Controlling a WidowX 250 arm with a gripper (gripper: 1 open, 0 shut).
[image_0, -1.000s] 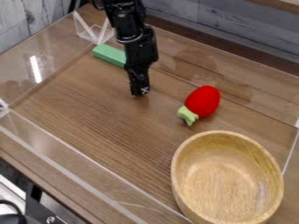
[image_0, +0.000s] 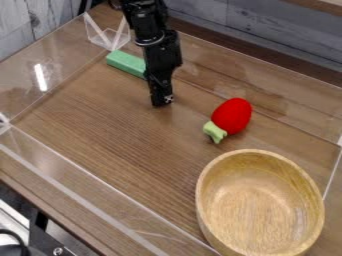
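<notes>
The black robot arm (image_0: 146, 40) reaches down from the top of the view, and its gripper (image_0: 160, 98) is low over the wooden table, shut, with nothing visible between its fingers. A green block (image_0: 127, 61) lies behind the arm to the left. Right of the gripper, a red rounded object (image_0: 233, 114) lies on the table, with a small pale green piece (image_0: 214, 132) at its lower left.
A large yellow bowl (image_0: 258, 157) fills the lower right. The table (image_0: 107, 150) is clear at the centre left and front. A clear plastic item stands at the top left, and cables lie beyond the table's left edge.
</notes>
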